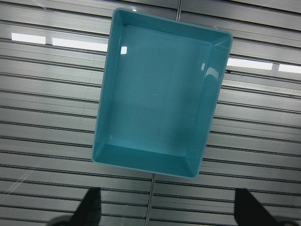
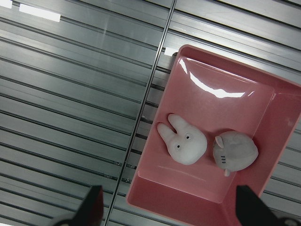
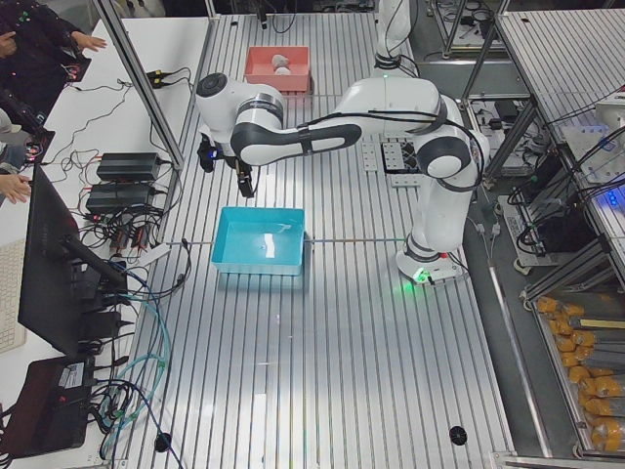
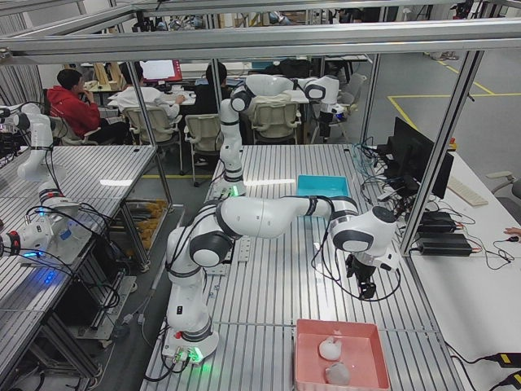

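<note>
An empty blue bin (image 3: pixel 258 239) lies on the slatted metal table; my left gripper hangs over it, its two fingers wide apart at the bottom corners of the left wrist view, nothing between. A pink bin (image 2: pixel 197 188) holds a white long-eared plush toy (image 2: pixel 187 146) and a grey round plush toy (image 2: pixel 237 151) beside it, both lying low in the bin. My right gripper is above and beside this bin, fingers wide apart at the bottom of the right wrist view, holding nothing.
Monitors, black power boxes (image 3: pixel 127 166) and cables crowd the side desk along the table's edge. Aluminium posts stand at the table's sides. Bare table (image 3: pixel 332 362) lies around both bins.
</note>
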